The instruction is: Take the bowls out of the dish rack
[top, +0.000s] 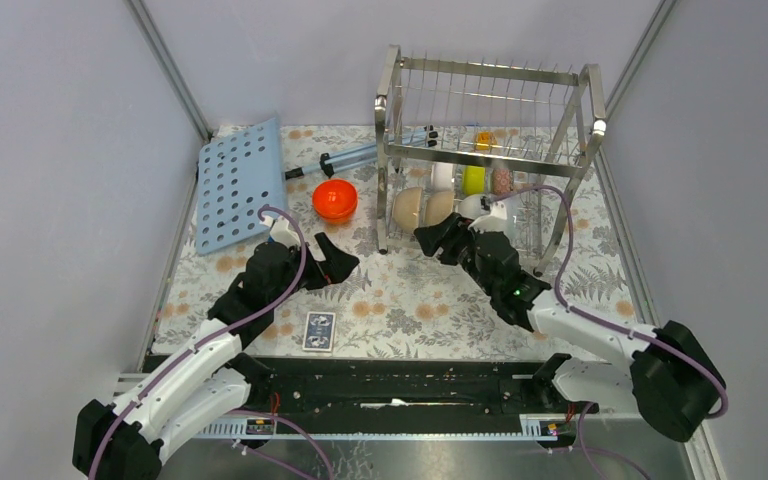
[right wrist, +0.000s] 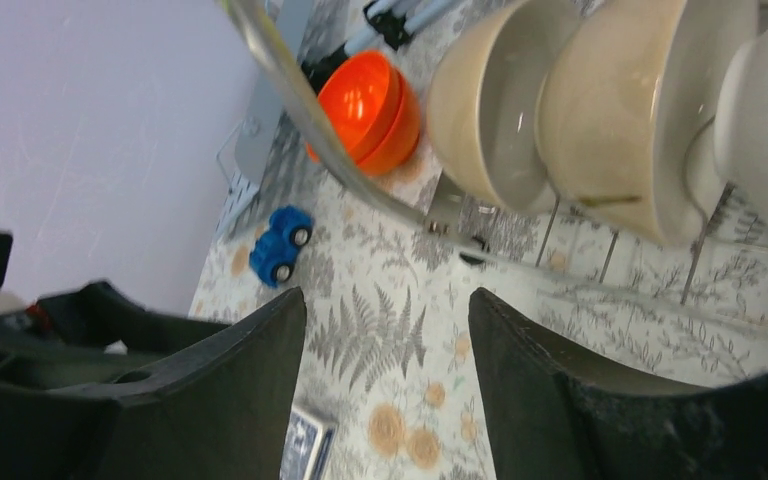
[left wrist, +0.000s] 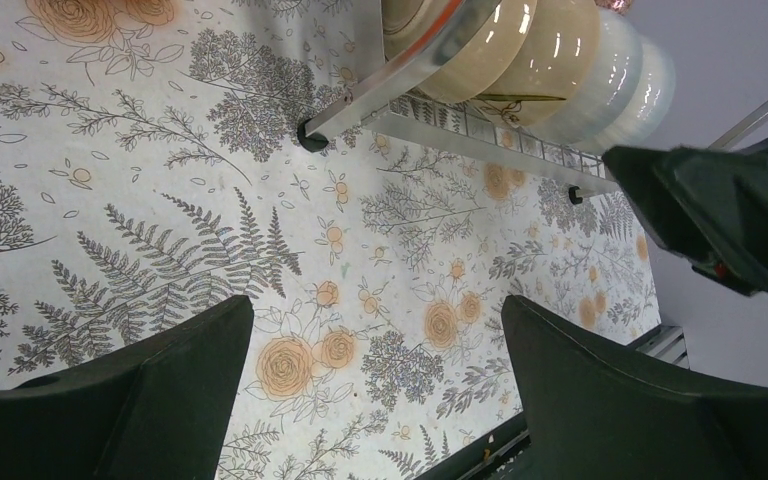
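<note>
The metal dish rack (top: 500, 155) stands at the back right. Its lower shelf holds a beige bowl (top: 407, 209), a tan bowl (top: 439, 208) and white bowls (left wrist: 600, 75), all on edge in a row. Orange bowls (right wrist: 362, 105) sit nested on the table left of the rack. My right gripper (top: 428, 243) is just in front of the rack by the tan bowl, its fingers parted and empty. Partly covered by that arm are the white bowls in the top view. My left gripper (top: 341, 254) is open over the table, in front of the orange bowls, holding nothing.
Cups, including a yellow cup (top: 474, 180), stand behind the bowls. A blue perforated board (top: 241, 187) and a folded tripod (top: 355, 157) lie at the back left. A card box (top: 319, 331) lies in front. The centre front is free.
</note>
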